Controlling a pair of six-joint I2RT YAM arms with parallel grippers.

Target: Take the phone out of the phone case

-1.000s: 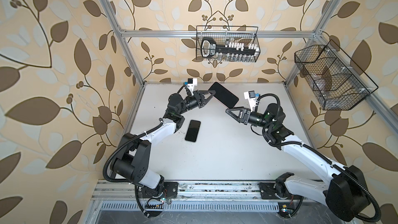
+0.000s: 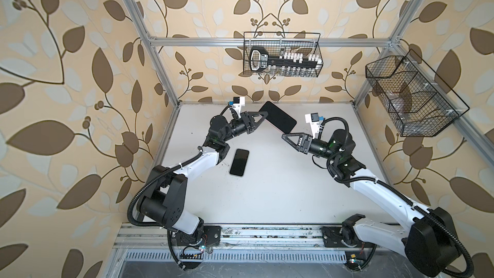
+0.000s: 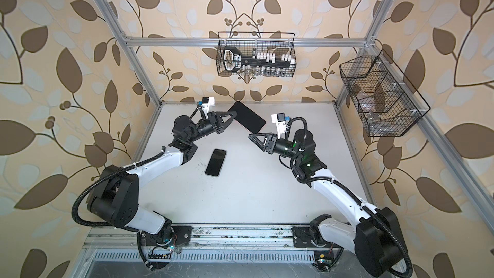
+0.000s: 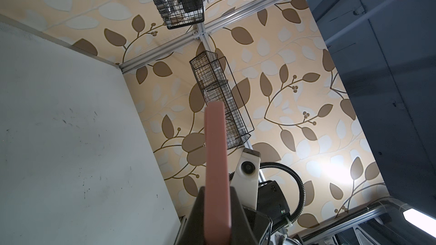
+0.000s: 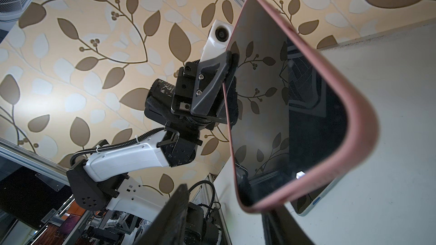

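My left gripper (image 2: 262,114) is shut on a phone (image 2: 277,119) in a pink case, holding it up by its edge; in the left wrist view the case's pink side (image 4: 215,167) fills the middle. In the right wrist view the screen (image 5: 281,109) sits inside the pink rim. My right gripper (image 3: 253,139) is part open, just below and to the right of the phone's near corner, with nothing seen between its fingers. A second phone (image 3: 215,162) lies flat on the table, left of centre.
A wire basket (image 2: 282,56) with small items hangs on the back wall, another (image 2: 411,97) on the right wall. The white table (image 2: 288,190) is clear at front and right.
My right gripper has shifted very slightly to the right and down. The left arm and the held phone look unchanged.
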